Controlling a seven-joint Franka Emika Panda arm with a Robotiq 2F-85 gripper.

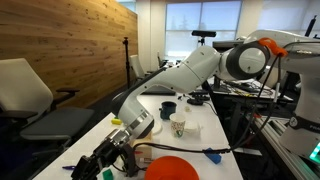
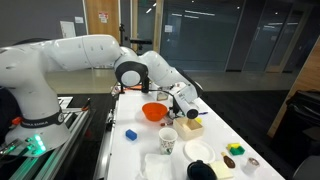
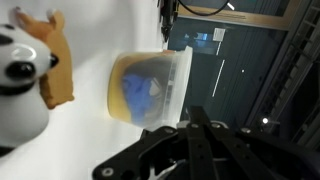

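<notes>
In exterior view 1 my gripper hangs low at the left end of the arm, near a small green object and beside the orange bowl. It looks shut, with nothing visible between its fingers, though it is small and dark there. The wrist view shows dark gripper parts along the lower right. A clear container holding something blue lies in the middle. A white-and-black panda-like figure and an orange-brown object are at the left, partly cut off.
A white cup, a white plate, a light wooden box and a blue block stand around the orange bowl. A dark mug is farther back. Office chairs line the table's far side.
</notes>
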